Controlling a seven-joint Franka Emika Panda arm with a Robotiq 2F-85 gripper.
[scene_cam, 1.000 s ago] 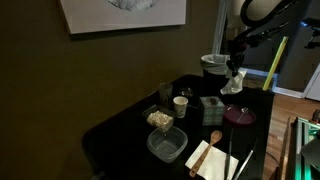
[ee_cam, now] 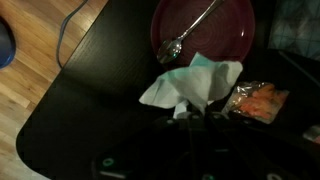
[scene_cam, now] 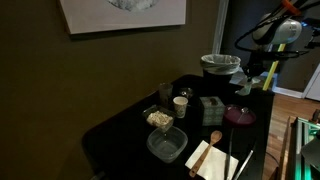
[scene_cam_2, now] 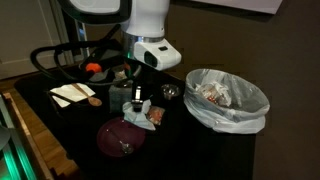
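Observation:
A crumpled white tissue hangs from my gripper, whose fingers are shut on it. In the second exterior view the tissue dangles below the gripper, over the dark table near a dark red plate. From the wrist, the red plate with a metal spoon shows beyond the tissue. The first exterior view has the gripper small and dark at the table's far right end.
A bin with a white liner stands beside the table. A small packet with orange contents lies near the plate, and a patterned box stands farther along. A clear container and wooden spoon lie toward the near end.
In the first exterior view, my arm has swung right, carrying the tissue with it. The table objects look unmoved.

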